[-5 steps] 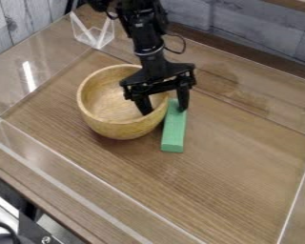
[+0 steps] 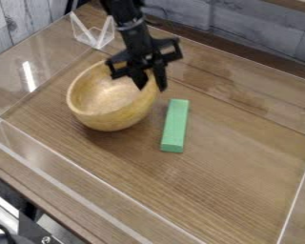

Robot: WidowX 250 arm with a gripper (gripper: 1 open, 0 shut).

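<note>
A beige bowl (image 2: 102, 105) sits left of centre on the wooden table (image 2: 232, 191). The black gripper (image 2: 145, 74) is at the bowl's back right rim and reaches down from the top; its fingertips are close to the rim, and whether they hold it is unclear. A green bar (image 2: 174, 124) lies flat to the right of the bowl, apart from it.
The right and front parts of the table are clear wood. A pale object stands at the back left, near the table's far edge.
The gripper has moved back and up, away from the green bar. The bowl has shifted slightly left and back, and its appearance is more tilted.
</note>
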